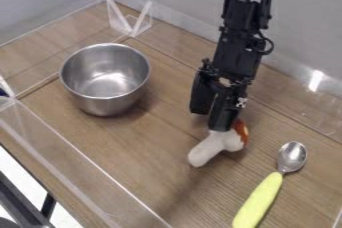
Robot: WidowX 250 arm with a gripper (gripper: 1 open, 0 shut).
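Note:
My black gripper [222, 108] reaches down from the top centre to just over a white toy [214, 147] with a red and orange end, shaped like a drumstick, lying on the wooden table [134, 152]. The gripper's lower part overlaps the toy's coloured end from this view. The fingers look spread, though their tips are partly hidden, and I cannot tell whether they touch the toy.
A steel bowl [104, 77] stands at the left. A spoon with a yellow handle [261, 197] lies at the lower right. Clear walls edge the table at the back and left. The lower middle is free.

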